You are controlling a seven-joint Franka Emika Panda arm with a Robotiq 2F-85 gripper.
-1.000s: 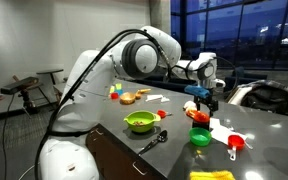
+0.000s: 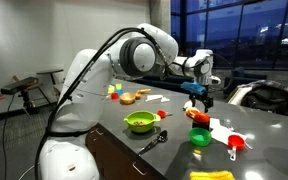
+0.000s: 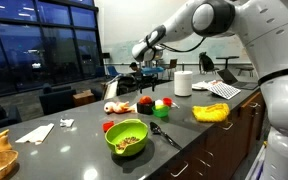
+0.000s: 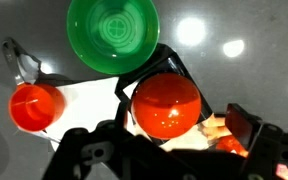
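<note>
My gripper is open, its black fingers spread wide at the bottom of the wrist view. Between and just beyond them lies a round red-orange object point(image 4: 166, 105) on a black square container. In exterior view 1 the gripper point(image 2: 200, 97) hangs over this red thing point(image 2: 201, 118). A green bowl point(image 4: 112, 32) stands beside the container, and a red cup with a handle point(image 4: 34, 107) lies to its right. No object is held between the fingertips, though how far above the red thing they hover is hard to judge.
A light green bowl point(image 3: 128, 137) with small things inside, a black ladle point(image 3: 165, 134) and a yellow cloth point(image 3: 212, 113) lie on the dark table. A wicker basket point(image 3: 0, 163) sits at one end. Bare tabletop point(image 3: 69, 150) surrounds much of this.
The gripper seems to have shifted very slightly over the red thing in exterior view 1. Objects on the table look unmoved.
</note>
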